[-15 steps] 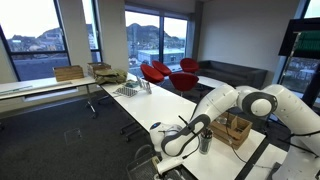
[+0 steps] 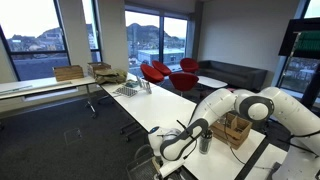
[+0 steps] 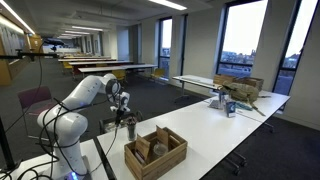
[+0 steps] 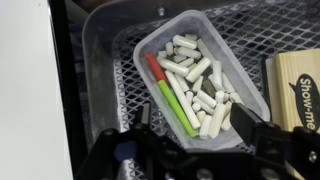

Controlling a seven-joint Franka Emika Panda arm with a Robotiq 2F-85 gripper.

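A clear plastic tub (image 4: 250, 68) holds several white chalk pieces, a dark stub, a red stick (image 4: 155, 66) and a green stick (image 4: 180, 107). The tub rests in a dark mesh basket (image 4: 125, 60). Over the tub's near end is my gripper, its black fingers apart. Nothing shows gripped between them, though the dark gripper body hides the lower part of the wrist view. In exterior view 1 the gripper (image 2: 165, 170) is low near the bottom edge, too small to read in detail.
A wooden "Show-me" block (image 4: 297, 90) lies in the basket, right of the tub. White tabletop (image 4: 30, 90) is bare on the left. A wooden box (image 3: 155, 152) with things in it stands on the table near the arm. Farther along, the long table (image 3: 205, 112) has free room.
The arm's end has shifted slightly near the bottom of exterior view 1. Whether its fingers moved is too small to tell; the rest of the scene looks the same.
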